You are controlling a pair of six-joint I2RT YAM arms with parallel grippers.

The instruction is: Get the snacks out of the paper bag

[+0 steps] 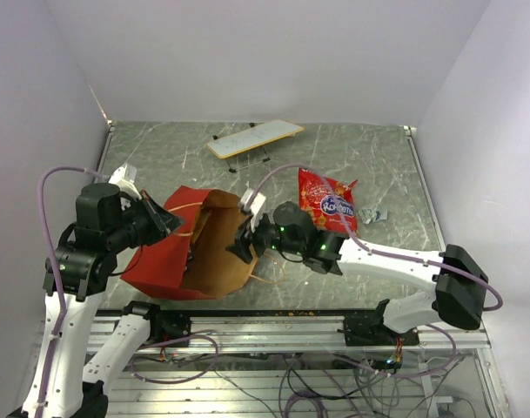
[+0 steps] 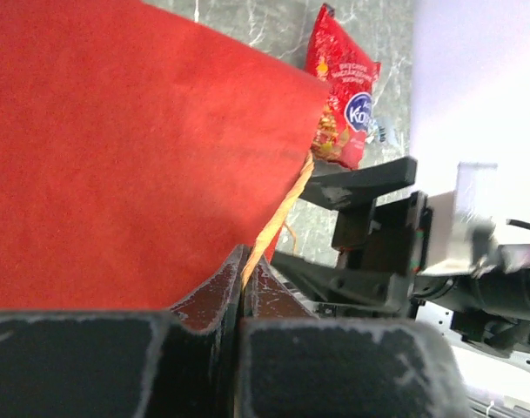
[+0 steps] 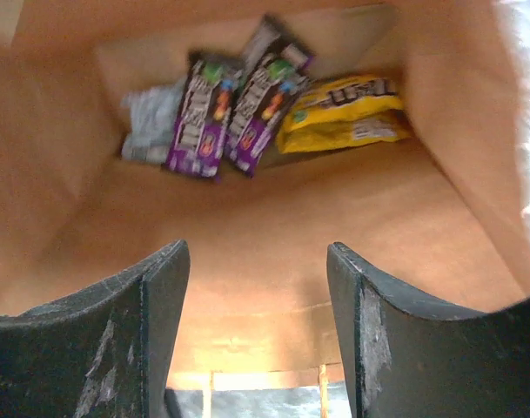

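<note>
The red paper bag lies on its side, its brown mouth facing right. My left gripper is shut on the bag's rope handle. My right gripper stands part open at the bag's mouth, nothing between its fingers. Deep inside, the right wrist view shows dark purple snack packs, a yellow pack and a pale grey pack.
A large red snack bag lies on the grey table at right, beside a small clear packet. A white board stands at the back. The back left of the table is clear.
</note>
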